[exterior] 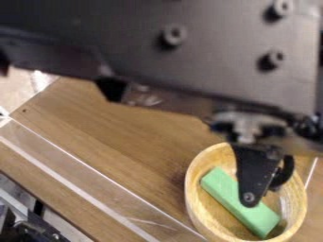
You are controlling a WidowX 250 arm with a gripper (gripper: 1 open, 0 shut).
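Observation:
A light wooden bowl point(202, 210) sits at the lower right, holding a long green block point(240, 203). My gripper point(263, 170) hangs from the top, large and dark, with a black finger over the bowl's upper part. The detail of its other finger is hidden, and nothing shows held in it.
A wooden board point(113, 142) fills the middle and left, mostly clear, with a clear strip along its lower left edge. A pale tiled area shows at the far left.

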